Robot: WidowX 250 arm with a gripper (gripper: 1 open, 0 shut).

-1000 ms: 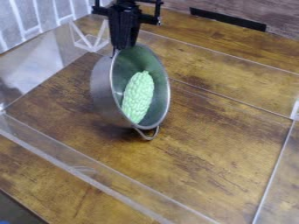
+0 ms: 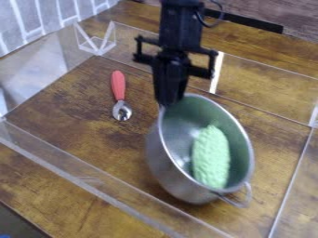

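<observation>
The black gripper (image 2: 169,93) hangs over the upper left rim of a steel pot (image 2: 174,172); whether that rim is between its fingers is too blurred to tell. The pot is tilted, its opening toward the camera, and holds a light green textured oblong object (image 2: 211,156). A red-handled metal tool (image 2: 118,85) lies on the wooden surface left of the gripper.
Clear plastic walls (image 2: 74,156) edge the wooden work area (image 2: 69,112). A white brick-patterned wall stands at the upper left. The wood at the back right is clear.
The gripper and pot have moved right and toward the camera, uncovering the red-handled tool.
</observation>
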